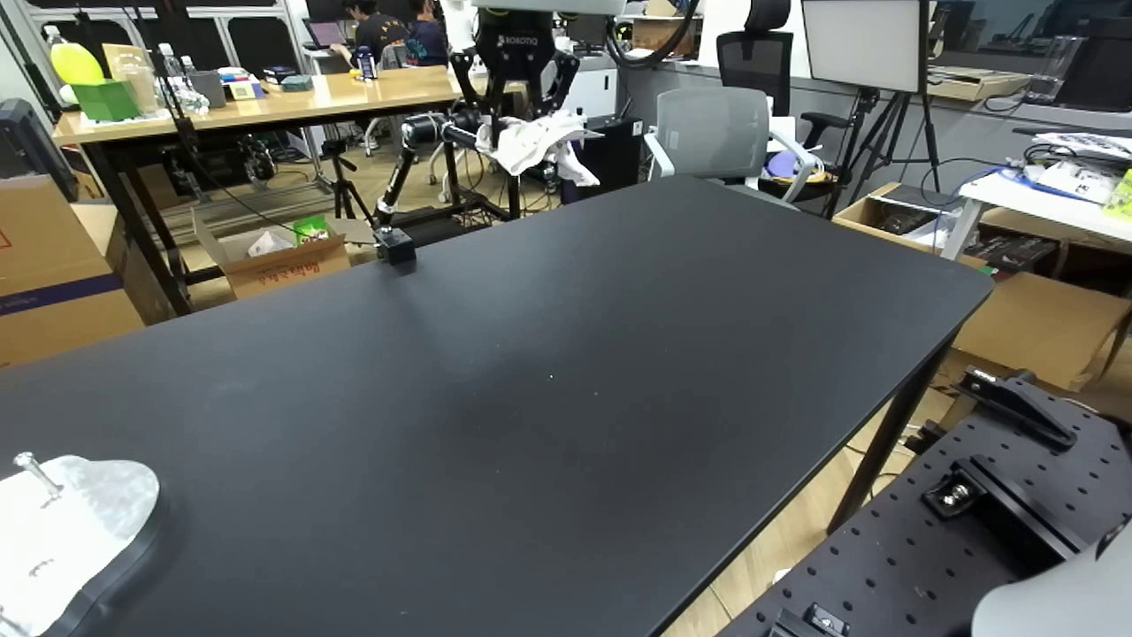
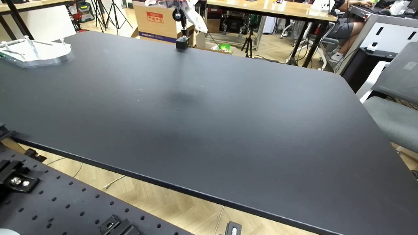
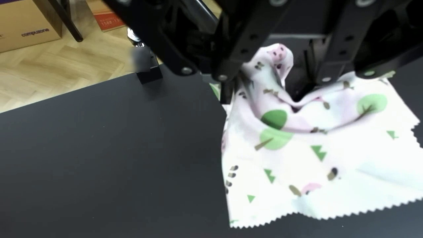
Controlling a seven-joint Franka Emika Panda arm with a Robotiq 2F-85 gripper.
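Note:
A white cloth printed with trees and pink animals hangs with its zigzag edge down in the wrist view. My gripper stands open above the black table, its fingers well apart with a loose fold of cloth between them. The cloth still lies against the left finger. In exterior view 1, the cloth and the gripper are at the far edge, beside a black jointed stand. Whether the stand's bar bears the cloth, I cannot tell. Exterior view 2 shows only the cloth's lower part.
The stand's block sits at the table's far edge. A pale plate with metal posts lies at the table's left end. The rest of the tabletop is bare. A grey chair stands beyond the far edge.

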